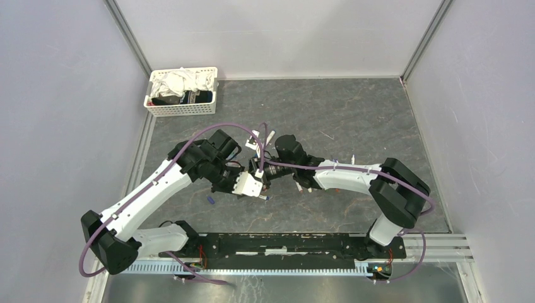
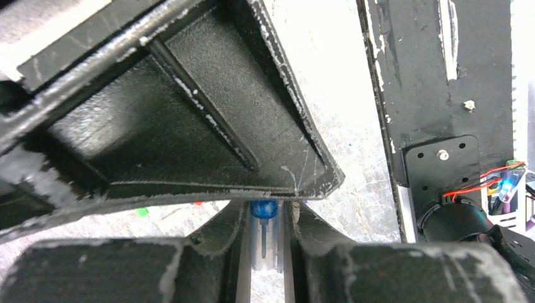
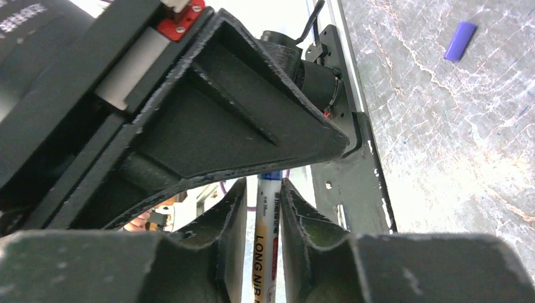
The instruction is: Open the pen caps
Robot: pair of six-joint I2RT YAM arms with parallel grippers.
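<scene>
In the right wrist view, a white marker pen (image 3: 265,233) with printed lettering stands between the fingers of my right gripper. A light gap shows on its left side, so how firmly those fingers touch it is unclear. Its blue end (image 3: 271,175) runs behind the other gripper's black finger. In the left wrist view, my left gripper is closed around a blue and clear piece (image 2: 264,230), apparently the pen's cap end. The two grippers face each other closely. Whether cap and body are joined is hidden.
A loose blue cap (image 1: 211,200) lies on the grey table (image 1: 284,218). Several pens lie under the right arm. A white basket (image 1: 183,110) with cloth stands at the back left. The back right of the table is mostly clear.
</scene>
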